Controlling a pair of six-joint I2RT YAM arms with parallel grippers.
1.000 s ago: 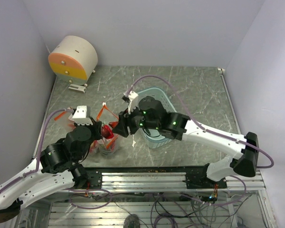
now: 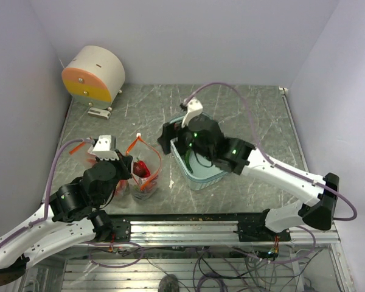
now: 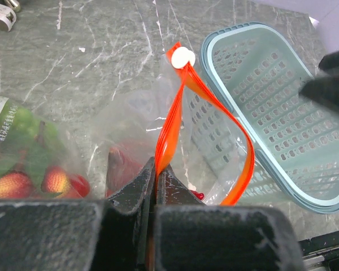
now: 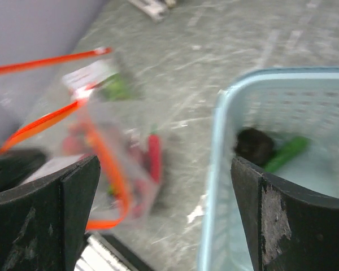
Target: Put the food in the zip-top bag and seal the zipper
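Note:
My left gripper is shut on the orange-zippered rim of the clear bag (image 2: 147, 182), which holds red items; the rim forms an open loop. A second bag (image 3: 28, 152) with fruit and greens lies to its left. Over the left edge of the pale blue basket (image 3: 246, 62), my right gripper stands open. Below it in the basket are a dark round item (image 4: 254, 144) and a green one (image 4: 288, 152).
A cream cabinet with orange and yellow front (image 2: 91, 76) stands at the back left. The grey marble top (image 2: 255, 115) is clear at the right and back.
My right gripper has moved away from the bag, to the right and back over the basket. My left gripper holds its place at the bag.

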